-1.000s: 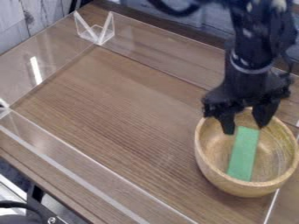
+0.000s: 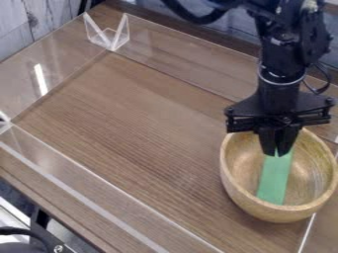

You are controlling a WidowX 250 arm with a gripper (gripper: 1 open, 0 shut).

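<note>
A tan bowl point(image 2: 238, 194) sits at the right of the wooden table, with a long green object point(image 2: 275, 190) lying in it. My black gripper point(image 2: 278, 138) hangs over the back of the bowl, its lower tips around the upper end of the green object. Whether the fingers are shut, or touch the object, I cannot tell.
The table point(image 2: 126, 128) is mostly clear to the left and front. A small clear V-shaped holder point(image 2: 106, 32) stands at the back left. A dark gap lies past the near left edge.
Since one second ago my gripper has come lower and nearer its centre over the bowl, its fingers appearing closer together. The bowl and green object look unmoved.
</note>
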